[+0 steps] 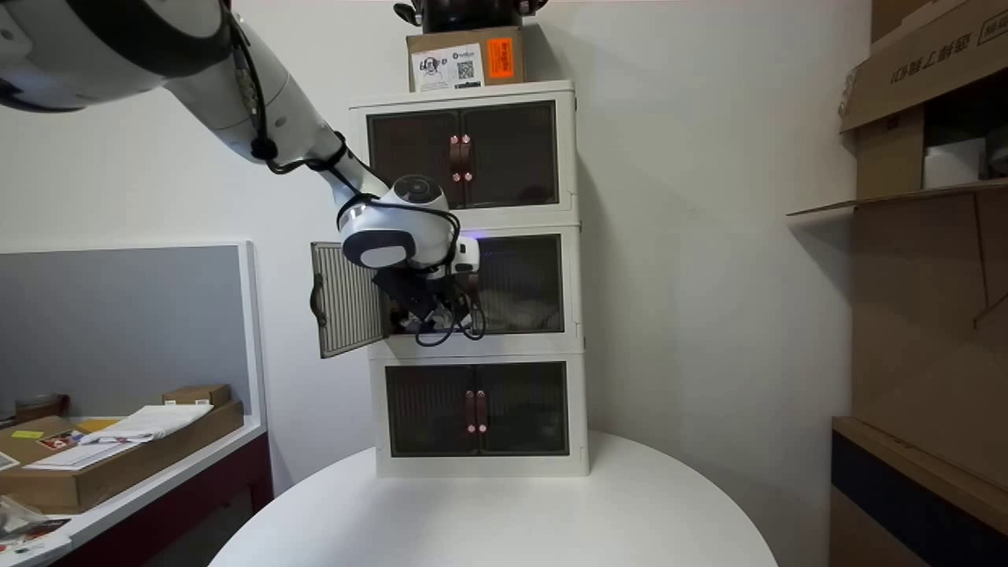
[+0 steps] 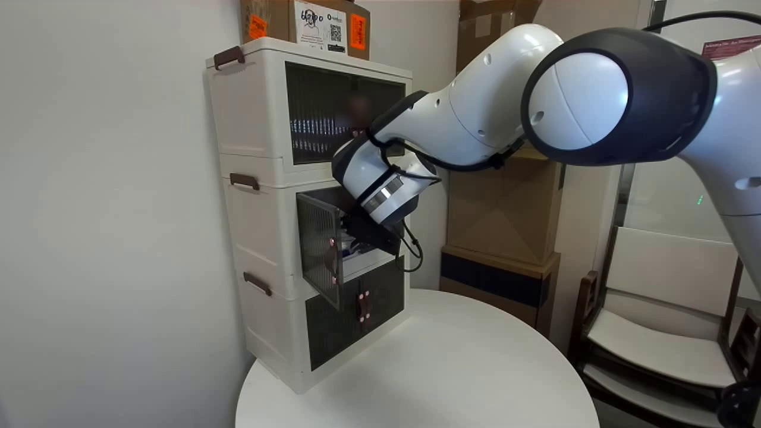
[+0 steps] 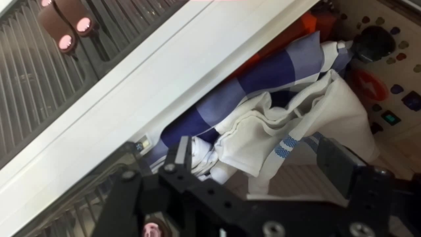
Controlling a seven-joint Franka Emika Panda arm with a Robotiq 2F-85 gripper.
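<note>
In the wrist view my gripper stands open, its two dark fingers wide apart. Beyond the gap a white cloth with blue stripes lies crumpled inside the cabinet's middle compartment, and I see nothing clamped. A blue-and-white checked cloth stretches along the front sill behind it. The white three-tier cabinet stands on the round table. Its middle left door hangs open, with my wrist at that opening. From outside, the fingertips are mostly hidden.
The middle right door is shut, as are the upper and lower doors. An orange item lies by the sill. The round white table is bare in front of the cabinet. A cardboard box sits on top.
</note>
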